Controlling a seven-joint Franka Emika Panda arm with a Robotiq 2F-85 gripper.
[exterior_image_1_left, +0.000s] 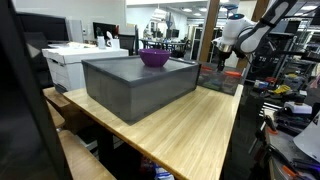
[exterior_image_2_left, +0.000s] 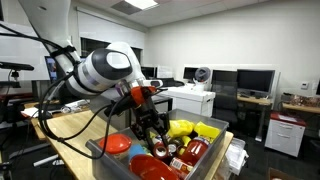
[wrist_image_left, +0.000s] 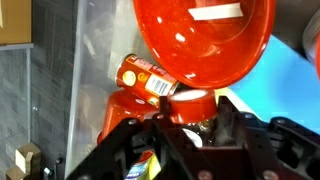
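In the wrist view my gripper is shut on a small orange-red object (wrist_image_left: 192, 109), whose full shape is hidden by the fingers. Just above it is a large red-orange bowl or plate (wrist_image_left: 180, 45) with a pale label. A red can (wrist_image_left: 142, 76) with a white label lies close to the left finger. Exterior view 2 shows the gripper (exterior_image_2_left: 153, 129) low over the crowded grey bin (exterior_image_2_left: 218, 148); its fingertips are hard to make out there.
Inside the bin, yellow items (exterior_image_2_left: 181, 128) and red items (exterior_image_2_left: 194, 151) are packed around the gripper. In exterior view 1, a purple bowl (exterior_image_1_left: 154, 58) rests on a grey box (exterior_image_1_left: 130, 95). The wooden table (exterior_image_1_left: 175, 135) is bare in front of it.
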